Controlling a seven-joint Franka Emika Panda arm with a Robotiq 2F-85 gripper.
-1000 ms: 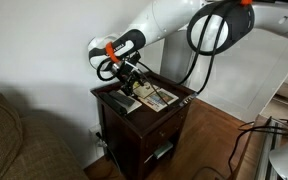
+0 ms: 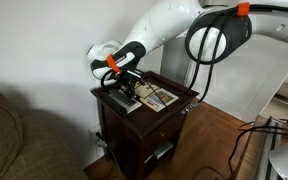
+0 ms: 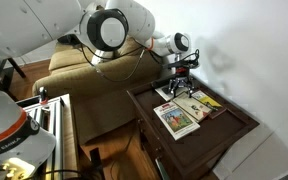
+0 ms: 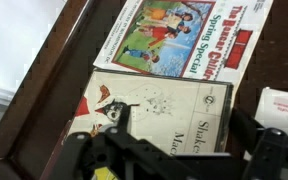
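Observation:
My gripper is open, its two dark fingers standing apart over the pale Shakespeare book [image 4: 174, 104]. That book shows between them in the wrist view, with nothing seen gripped. Above it lies the Boxcar Children book [image 4: 179, 38], flat, with a colourful cover picture. At the right, near one finger, is a small white box or card [image 4: 281, 110]. A yellow edge [image 4: 104, 173] shows at the bottom, partly hidden by the gripper. In exterior view 2 the Boxcar Children book [image 3: 176, 119] lies nearer the camera than the gripper [image 3: 177, 88].
The books lie on a dark wooden cabinet top [image 3: 224, 130] with a raised rim. A white wall stands close behind, and a brown couch [image 2: 24, 145] is to one side. Bare cabinet top shows beside the Boxcar Children book.
The arm's wrist has shifted a little downward and right in exterior view 1. The books appear unmoved.

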